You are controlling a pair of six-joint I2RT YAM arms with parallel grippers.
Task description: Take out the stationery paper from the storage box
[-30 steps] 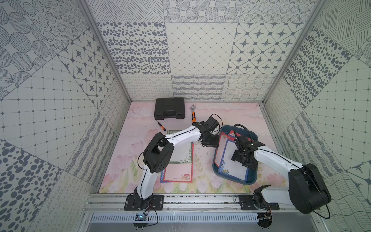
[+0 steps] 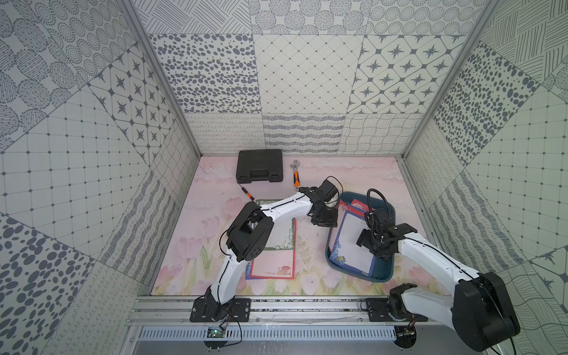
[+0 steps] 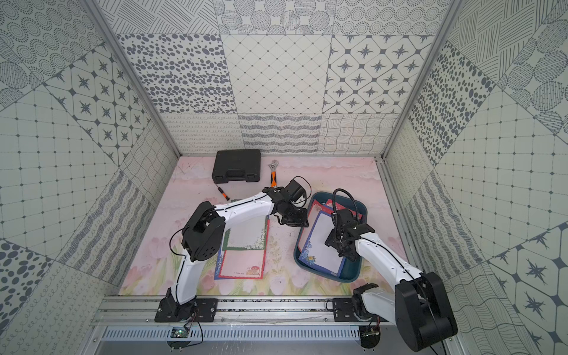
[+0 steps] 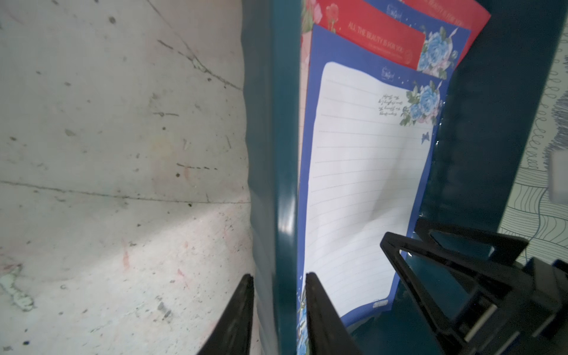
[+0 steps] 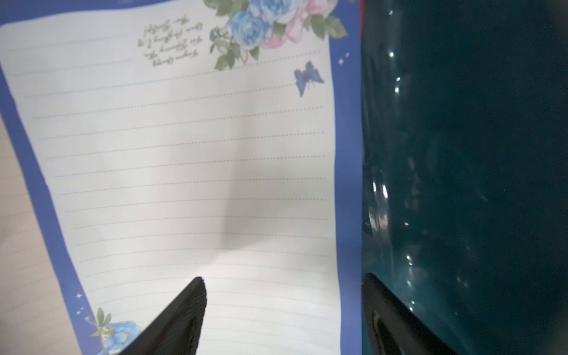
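Note:
In the right part of the table stands the dark teal storage box point(image 2: 329, 260). Inside lies a blue-bordered lined sheet point(image 2: 353, 242) with blue flowers, over red- and pink-edged sheets point(image 4: 366, 29). My right gripper is over the blue-bordered sheet, its fingers apart and nothing visibly held. The sheet's right edge shows between those fingers in the right wrist view. At the box's left side hangs my left gripper, also open; the box rim appears between its fingers in the left wrist view, though their height above it is hard to judge.
Several sheets, including a green-bordered one point(image 2: 278, 241) and a red-bordered one point(image 2: 272, 264), lie left of the box, partly under the left arm. A black case point(image 2: 259, 165), an adjustable wrench point(image 2: 295, 172) and an orange-black tool point(image 2: 247, 193) sit behind them.
The blue-bordered sheet has shifted slightly left in the box. My right gripper has moved slightly right, its elbow swinging outward. My left gripper has moved a little right, toward the box.

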